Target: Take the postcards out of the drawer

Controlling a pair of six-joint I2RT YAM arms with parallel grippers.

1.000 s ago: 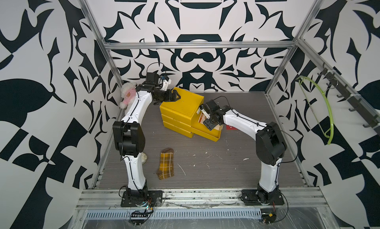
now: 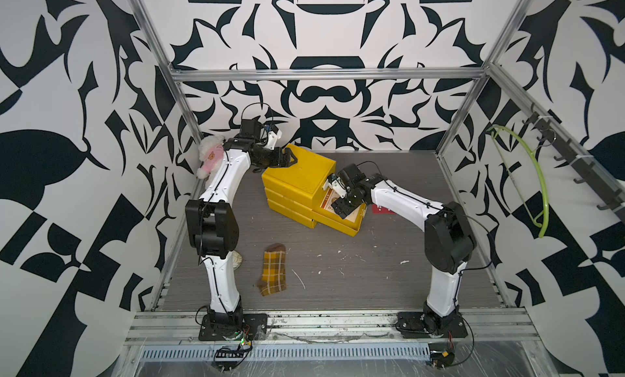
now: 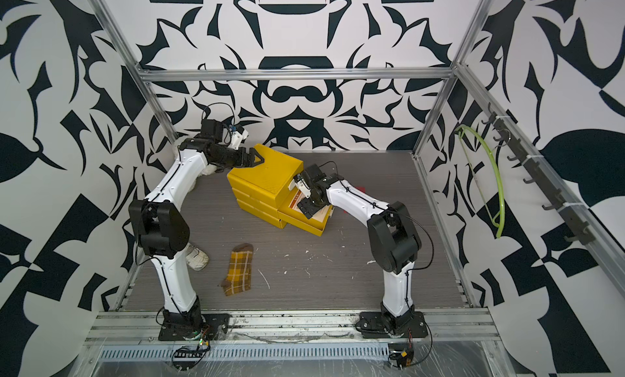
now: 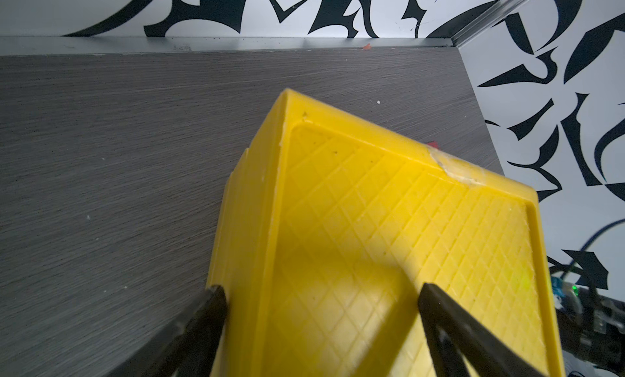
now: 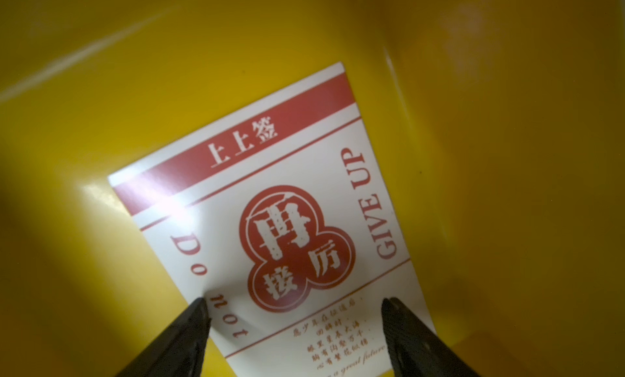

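A yellow cabinet [image 2: 299, 175] has one drawer [image 2: 335, 223] pulled out toward the right. Inside it lies a postcard [image 5: 306, 246], white with red bands and red lettering, flat on the yellow floor. My right gripper is over the drawer, open, one fingertip [image 5: 201, 312] and the other on either side of the card's lower part; nothing is gripped. Whether its tips touch the card cannot be told. My left gripper is open at the cabinet's upper left edge, one finger beside the side wall, the other over the top.
A red card [image 2: 382, 209] lies on the table to the right of the drawer. A plaid sock [image 2: 273, 269] is at the front left, and a pink and white plush toy [image 2: 211, 155] sits behind the left arm. The front middle of the table is clear.
My right gripper has shifted slightly toward the front, and the drawer's outer end has moved a little the same way. The left arm stays put.
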